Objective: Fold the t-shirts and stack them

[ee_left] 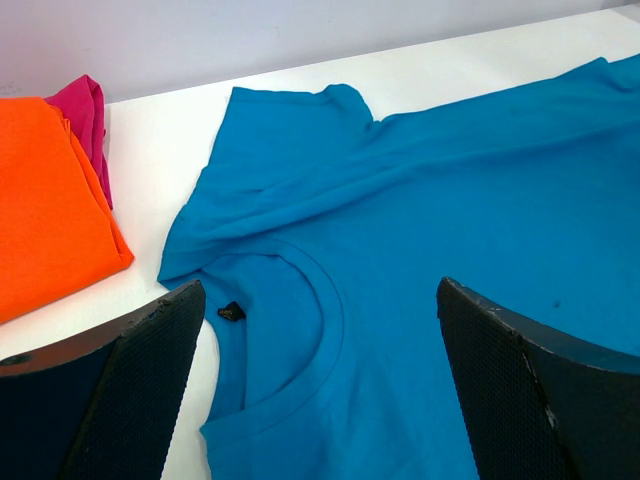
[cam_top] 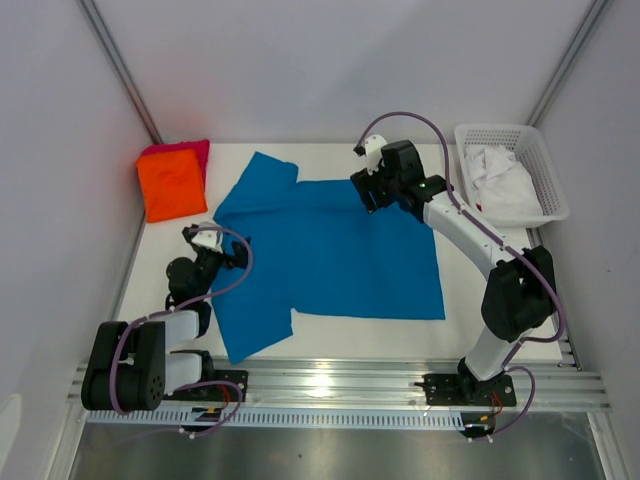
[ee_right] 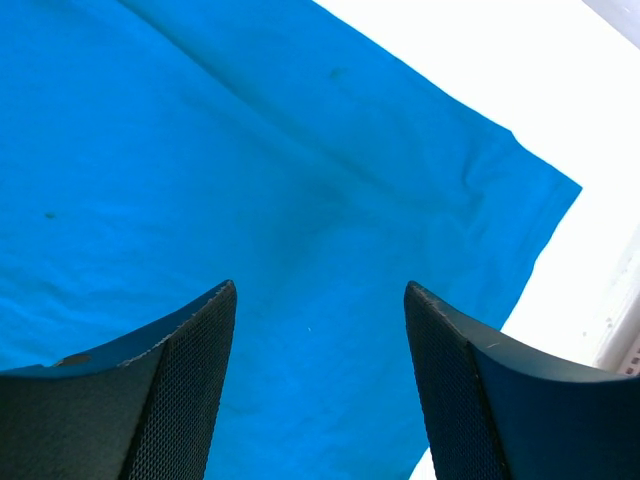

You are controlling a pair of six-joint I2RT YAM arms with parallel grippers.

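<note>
A blue t-shirt (cam_top: 340, 270) lies spread across the middle of the table, with some creases and a folded edge along its back and left side. My left gripper (cam_top: 236, 255) hangs over the shirt's left side, open and empty; in the left wrist view its fingers frame the creased collar area. My right gripper (cam_top: 367, 190) is above the shirt's back right, its fingers apart with only flat blue fabric (ee_right: 310, 240) beneath. A folded orange shirt (cam_top: 170, 185) lies on a pink one (cam_top: 200, 150) at the back left.
A white plastic basket (cam_top: 550, 200) holding white cloth (cam_top: 498, 180) stands at the back right. Bare table (cam_top: 360, 340) shows along the front and behind the blue shirt. Walls border the table at the back and sides.
</note>
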